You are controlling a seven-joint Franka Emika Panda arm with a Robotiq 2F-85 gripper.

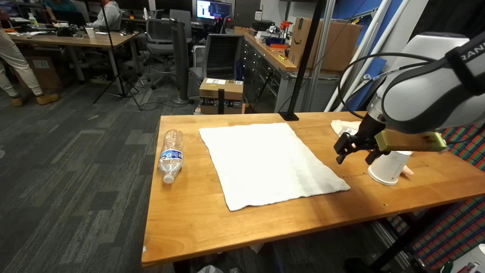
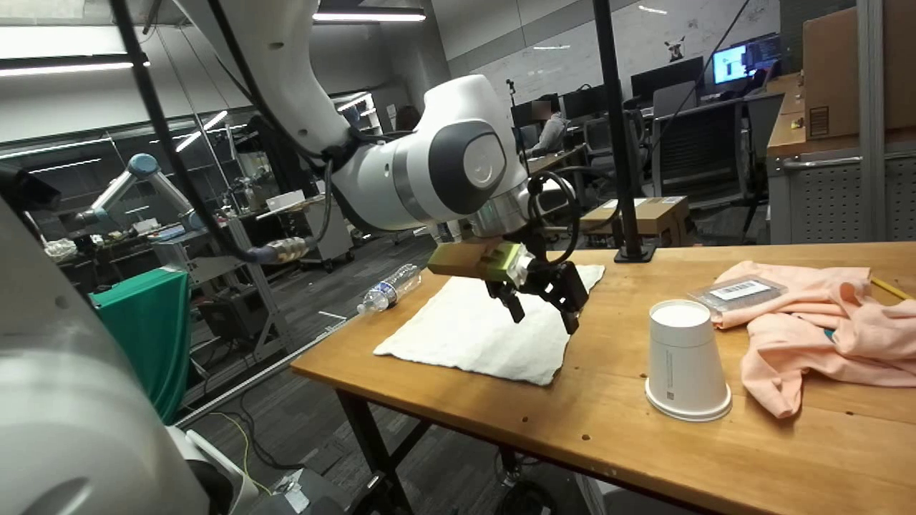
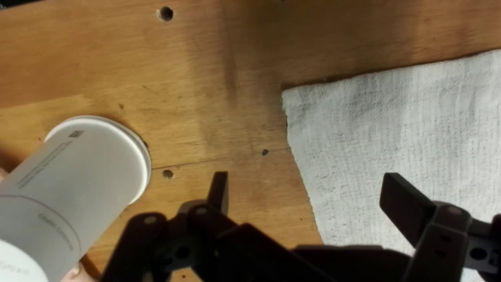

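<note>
My gripper stands open above the table, nothing between its fingers. In the wrist view one finger is over bare wood and the other over the edge of a white cloth. That cloth lies spread flat on the wooden table in both exterior views. An upside-down white paper cup stands on the wood, apart from the gripper and on the side away from the cloth. A clear plastic bottle with a blue label lies on its side beyond the cloth.
A crumpled peach cloth lies right behind the cup, with a clear flat packet on it. A black post rises from the table's back edge. Bare wood surrounds the white cloth.
</note>
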